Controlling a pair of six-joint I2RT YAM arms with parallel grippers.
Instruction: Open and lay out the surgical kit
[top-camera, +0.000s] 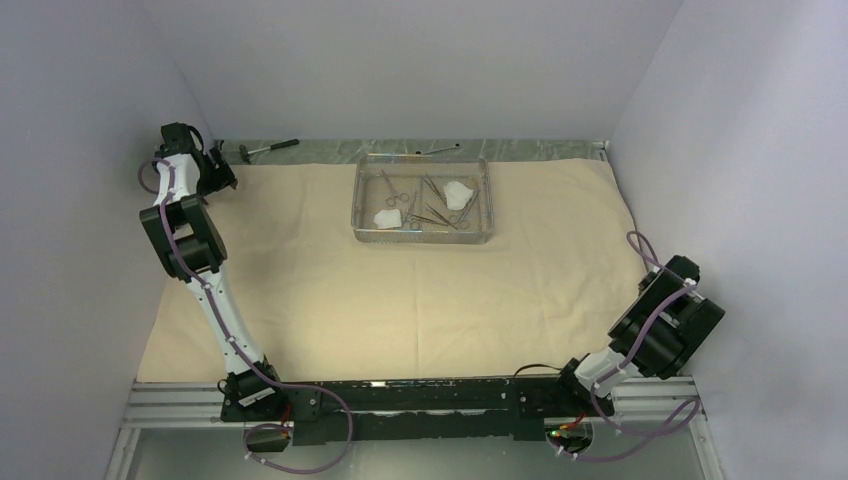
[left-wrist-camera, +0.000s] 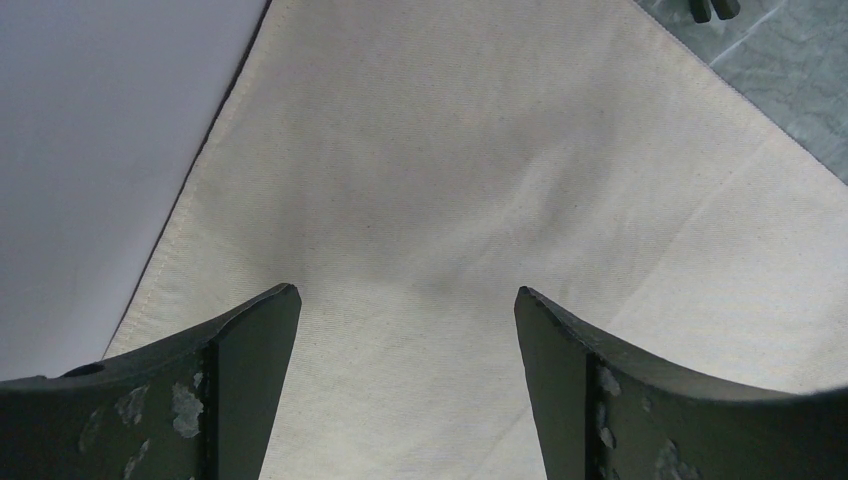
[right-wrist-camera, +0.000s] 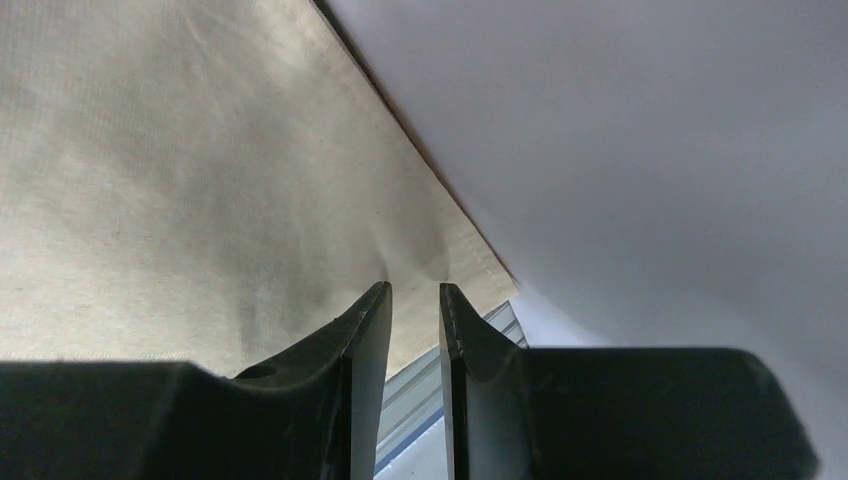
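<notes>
A metal mesh tray (top-camera: 360, 200) holding scissors, forceps and two white gauze pads (top-camera: 458, 195) sits on the beige cloth (top-camera: 420, 300) at the back centre. My left gripper is open over bare cloth near the back left corner, nothing between its fingers. My right gripper, low at the right edge beside the wall, is part open over bare cloth, with a narrow empty gap between its fingers.
Long-handled tools (top-camera: 284, 144) lie on the grey-green strip behind the cloth. Walls (top-camera: 740, 200) bound both sides and the back. The cloth either side of and in front of the tray is clear.
</notes>
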